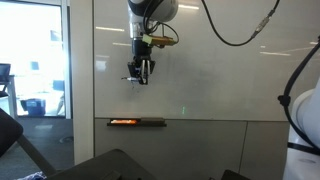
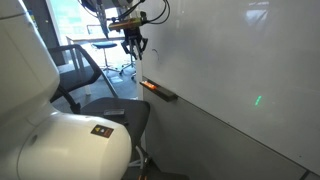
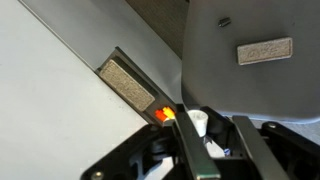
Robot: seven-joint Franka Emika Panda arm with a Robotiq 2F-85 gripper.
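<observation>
In the wrist view a white round-ended object (image 3: 198, 121) shows at the fingertips of my gripper. The dark fingers hide most of it, and whether they press on it cannot be told. A tray (image 3: 133, 80) on the whiteboard's lower edge carries a tan-and-grey eraser (image 3: 126, 84) and small orange and red items (image 3: 166, 113). Exterior view 1 has my gripper (image 1: 140, 75) in front of the whiteboard (image 1: 225, 70), above and apart from the tray (image 1: 136, 122).
A dark chair seat (image 3: 230, 85) below the tray bears a grey block (image 3: 265, 51) and a small black piece (image 3: 224, 22). Another chair (image 2: 75, 75) stands beyond the board's edge. A grey wall lies under the board.
</observation>
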